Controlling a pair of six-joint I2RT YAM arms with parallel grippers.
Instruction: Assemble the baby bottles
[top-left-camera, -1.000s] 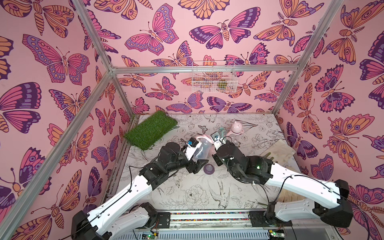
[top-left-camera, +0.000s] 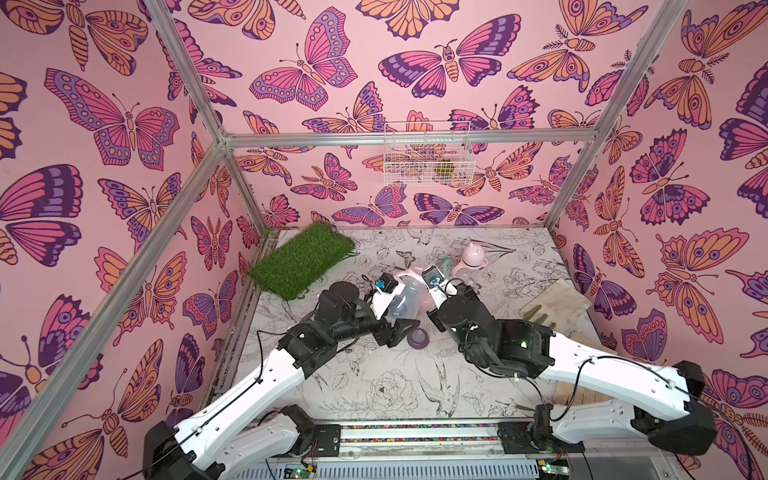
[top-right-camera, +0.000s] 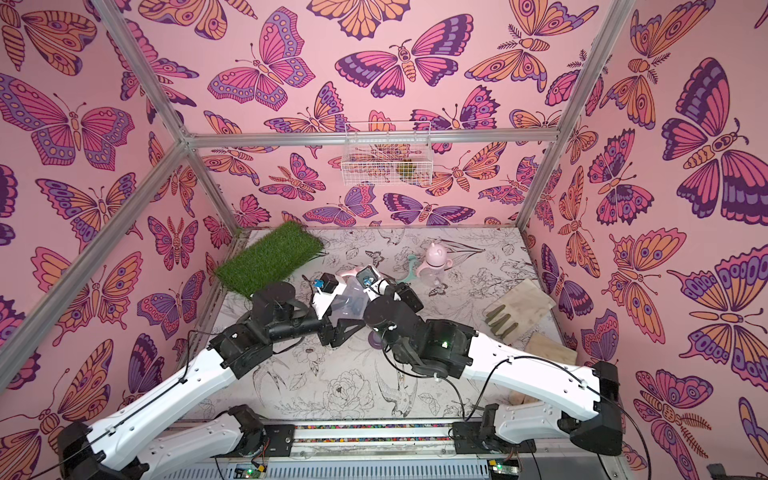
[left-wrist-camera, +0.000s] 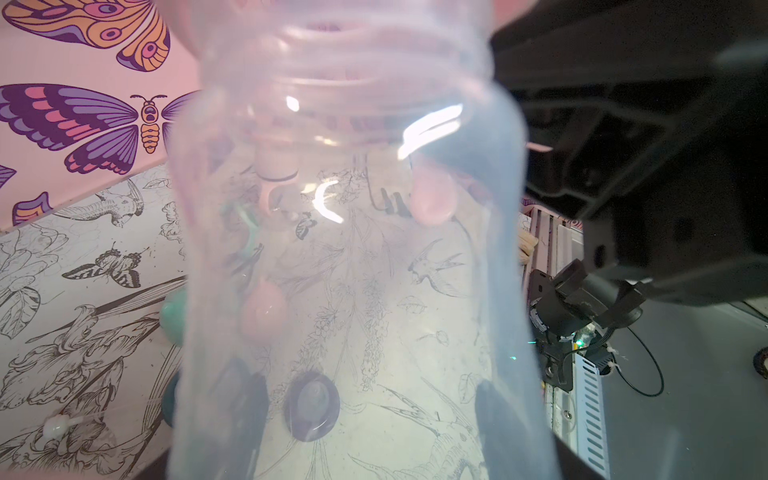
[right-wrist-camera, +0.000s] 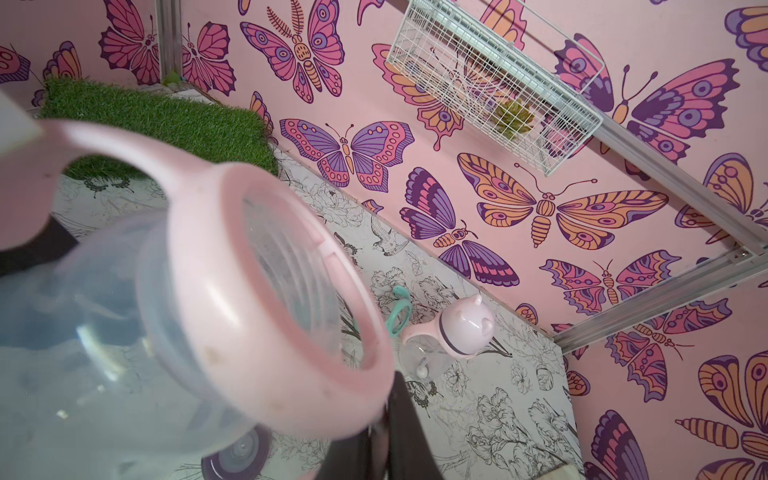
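A clear bottle (left-wrist-camera: 352, 264) fills the left wrist view, held by my left gripper (top-left-camera: 397, 297); how far its fingers close is hidden. A pink handled ring (right-wrist-camera: 280, 384) sits round the bottle's neck in the right wrist view. My right gripper is shut, its fingertips just below that ring; no held object shows clearly between them. A purple part (top-left-camera: 417, 338) lies on the table beneath. An assembled pink bottle (right-wrist-camera: 464, 324) stands at the back right, beside a teal handle (right-wrist-camera: 397, 312).
A grass mat (top-left-camera: 301, 257) lies at back left, beige gloves (top-left-camera: 557, 305) and a board at the right. The front middle of the table (top-left-camera: 352, 392) is clear. A wire basket (top-left-camera: 428, 160) hangs on the back wall.
My right arm shifted right. The left arm and bottle moved only slightly.
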